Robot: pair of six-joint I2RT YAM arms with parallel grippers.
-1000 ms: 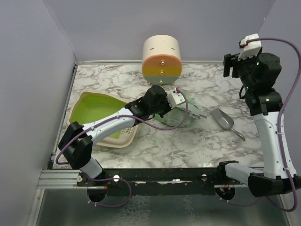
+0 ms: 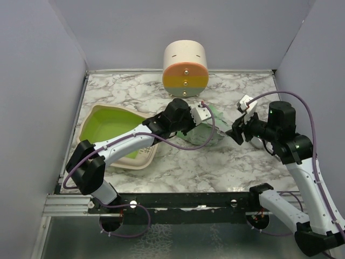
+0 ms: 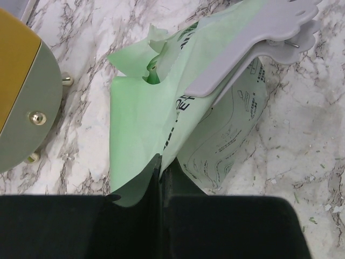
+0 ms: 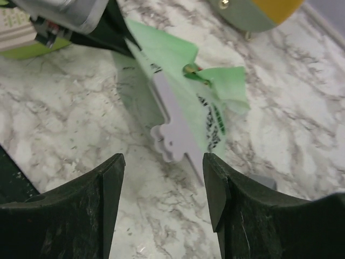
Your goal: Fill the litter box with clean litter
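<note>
A pale green litter bag (image 3: 132, 118) with a grey bag clip (image 3: 226, 59) along its folded top lies on the marble table. My left gripper is shut on the bag's thin top edge, beside the clip. My right gripper is part open just short of the clip (image 4: 172, 135), nothing between its fingers. The litter box (image 2: 105, 124), cream with a green inside, sits at the left, partly hidden by my left arm.
A striped cylindrical container (image 2: 185, 65) stands at the back centre. A grey scoop is mostly hidden behind my right gripper. The front middle of the table (image 2: 199, 172) is clear.
My right gripper has come down and leftward from the back right to beside the clip on the bag, now covering much of the scoop. The left arm has not visibly moved.
</note>
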